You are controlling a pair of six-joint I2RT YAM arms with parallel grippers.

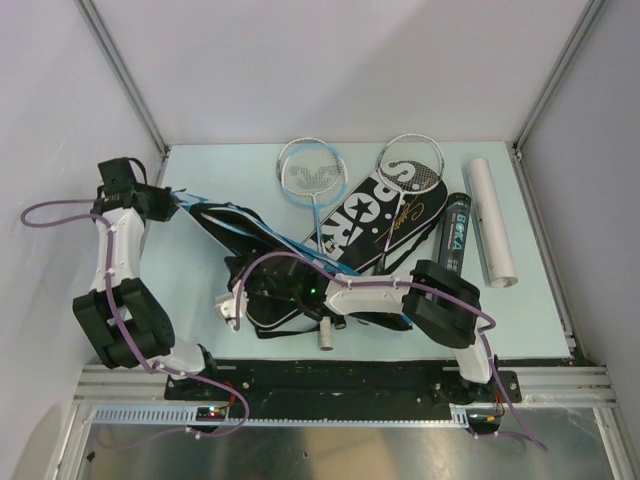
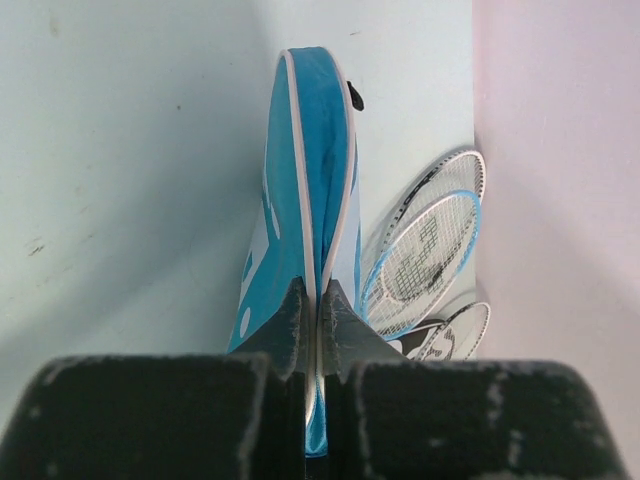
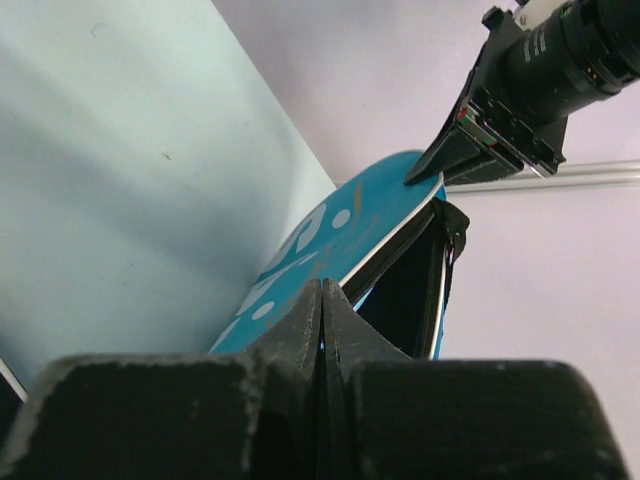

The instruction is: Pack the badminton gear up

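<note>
A blue and black racket bag (image 1: 225, 215) is lifted and stretched between my arms. At the left of the table, my left gripper (image 1: 172, 202) is shut on its end; the left wrist view shows two pale-edged sides of the blue bag (image 2: 315, 170) pinched together. My right gripper is shut at the bag's edge, further along, where the bag (image 3: 330, 235) gapes between the arms. A blue racket (image 1: 313, 170) and a white-framed racket (image 1: 410, 163) lie at the back. Under the white-framed racket lies a black bag (image 1: 350, 222) with white lettering.
A black tube (image 1: 454, 235) and a white tube (image 1: 492, 222) lie at the right. My right arm covers the table's front middle, hiding much of the bag. The table's back left and far right are bare.
</note>
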